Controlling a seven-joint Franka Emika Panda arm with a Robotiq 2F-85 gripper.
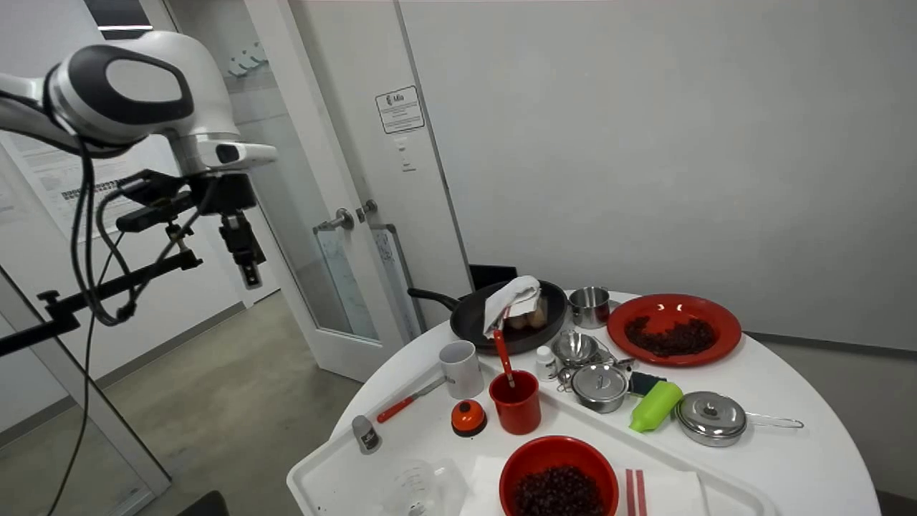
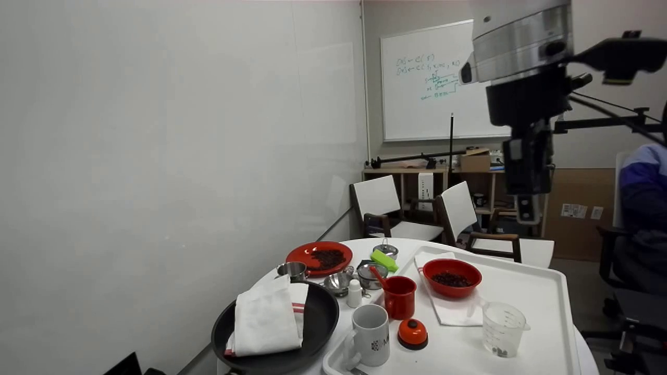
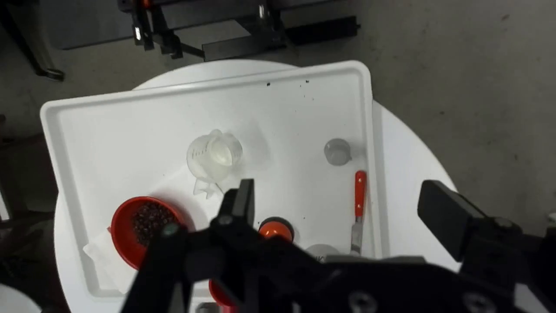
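Observation:
High above the left side of the table hangs my gripper, open, its two fingers wide apart in the wrist view with nothing held. A white tray lies below it. On the tray stand a red bowl of dark beans, a clear measuring cup, a red mug with a red-handled utensil in it, a grey-white mug and an orange-and-black timer-like object. Near the tray's edge are a small grey shaker and a red-handled knife.
Behind the tray stand a black pan with a white cloth, a steel cup, steel strainers and pots, a green bottle and a red plate of beans. The tray's far corner in the wrist view is clear.

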